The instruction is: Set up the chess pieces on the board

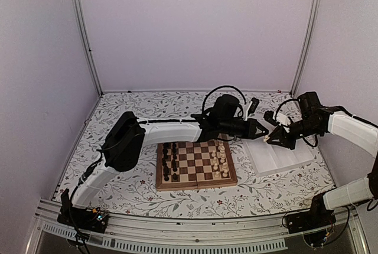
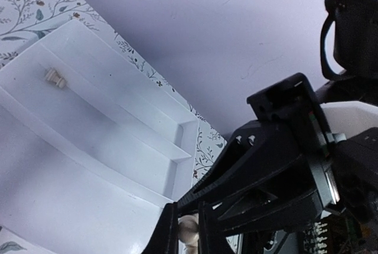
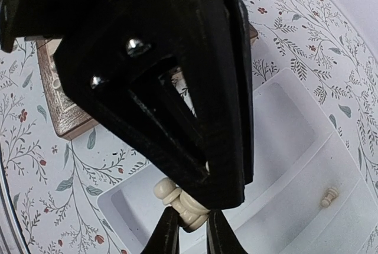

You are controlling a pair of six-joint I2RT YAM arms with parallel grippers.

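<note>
The chessboard holds dark pieces along its left and light pieces along its right. My left gripper and my right gripper meet above the white tray. Two cream chess pieces are between them; in the left wrist view my left gripper is shut on one, with the right gripper's black fingers just beside it. Whether the right fingers still touch the piece is unclear. Another cream piece lies on its side in a tray compartment.
The tray's other compartments look empty. The patterned table is clear around the board. Walls stand close behind and at both sides of the table.
</note>
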